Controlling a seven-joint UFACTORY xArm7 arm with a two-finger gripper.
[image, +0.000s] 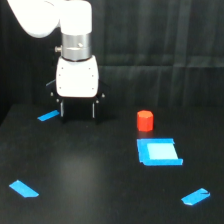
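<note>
On the black table stands a small red block (145, 121), just behind a white square (161, 151) edged with blue tape. To its left, my gripper (78, 112) points down from the white arm, some distance from the block. Its dark fingers are spread wide, with nothing visible between them. It cannot be told exactly how high the fingertips hang over the table.
Blue tape strips mark the table at the front left (23, 188), at the front right (195, 197) and at the back left (48, 116). A black curtain (160, 50) hangs behind. The middle and front of the table are clear.
</note>
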